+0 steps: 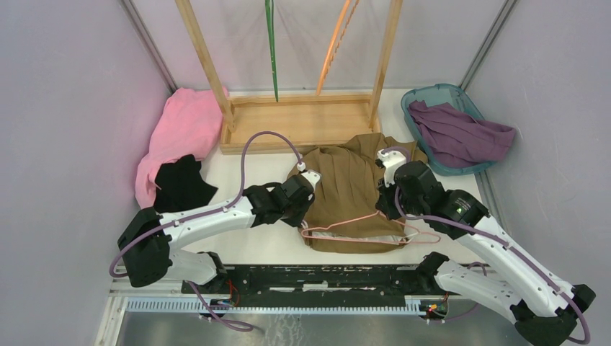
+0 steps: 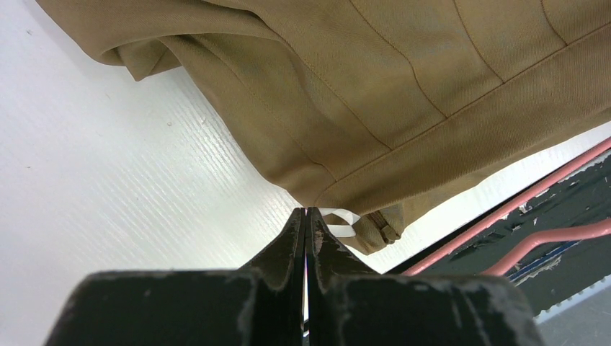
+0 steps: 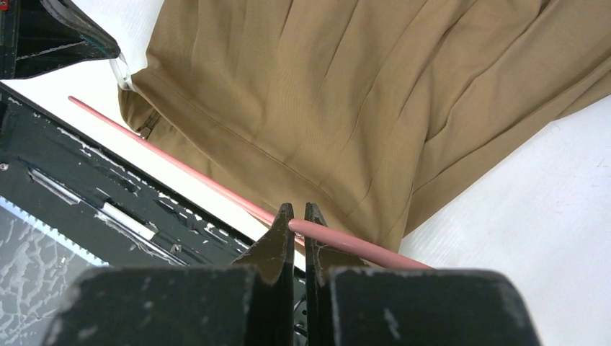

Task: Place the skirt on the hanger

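An olive-brown skirt (image 1: 339, 180) lies flat on the white table, waistband toward me. A pink hanger (image 1: 360, 240) lies across its waist end. My left gripper is shut at the skirt's waist corner, where white loops (image 2: 340, 230) show beside its fingertips; what exactly is pinched is unclear. My right gripper is shut on the pink hanger, its rod (image 3: 360, 249) crossing the fingertips above the skirt.
A wooden rack (image 1: 302, 103) with hanging hangers stands behind. A teal basket (image 1: 447, 166) holds purple cloth at back right. Pink cloth (image 1: 173, 122) and black cloth (image 1: 180, 184) lie at the left.
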